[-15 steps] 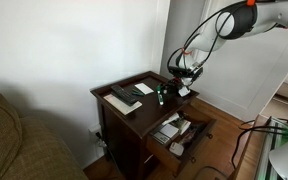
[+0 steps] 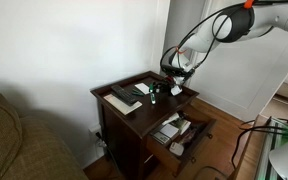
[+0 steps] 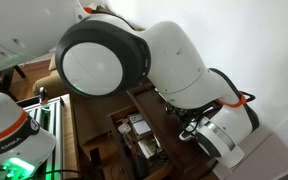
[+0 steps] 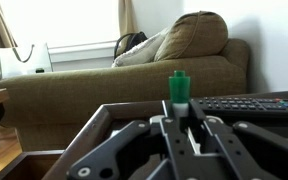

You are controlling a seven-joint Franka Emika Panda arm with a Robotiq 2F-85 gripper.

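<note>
A marker with a green cap [image 4: 179, 86] and a white barrel [image 4: 181, 110] stands upright in the wrist view. My gripper is shut on its barrel, and the marker's lower end is hidden behind the fingers. In exterior view 1 the gripper [image 2: 157, 90] reaches low over the dark cabinet top [image 2: 139, 120], with the marker [image 2: 153, 98] small at its tip. Whether the marker touches the cabinet top cannot be made out. In exterior view 2 the arm covers the gripper.
A dark, long keypad [image 4: 254, 104] lies on the cabinet, beside a pale flat item [image 2: 122, 104]. Below, an open drawer [image 2: 176, 150] holds several papers and small objects. A brown sofa [image 4: 114, 95] stands beyond the cabinet.
Over the last second my gripper and the marker have moved a little to the left above the cabinet top in exterior view 1. Little differs from a second ago.
</note>
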